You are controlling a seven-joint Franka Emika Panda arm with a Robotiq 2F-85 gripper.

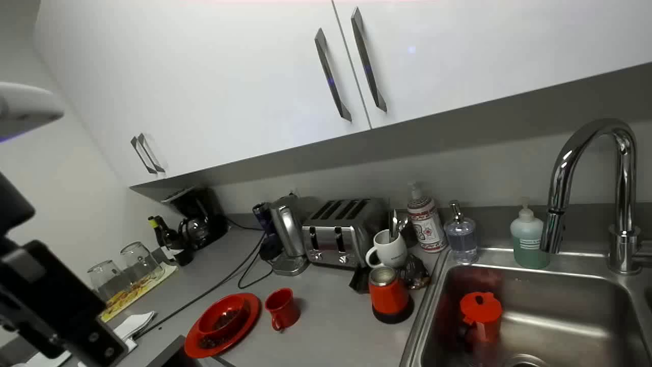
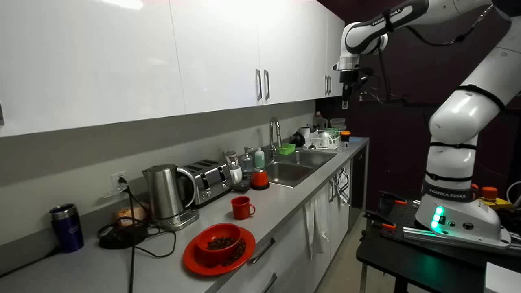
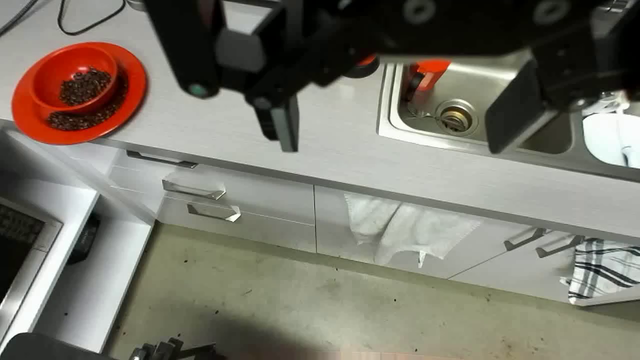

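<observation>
High above the counter hangs my gripper, its two fingers spread wide in the wrist view and nothing between them. On the counter, a red plate carries a red bowl of dark beans, and more beans lie loose on the plate. A red mug stands close by toward the sink. Farther along, by the sink's edge, is a red canister with a black base. Inside the sink sits a red lidded pot. In exterior view 1 only part of the gripper shows at the left, close to the camera.
Toaster, kettle and soap bottles line the wall behind. White cabinets overhang the counter. The tall faucet rises at the sink. Drawer handles and a white towel are on the counter's front. Counter space beside the mug is clear.
</observation>
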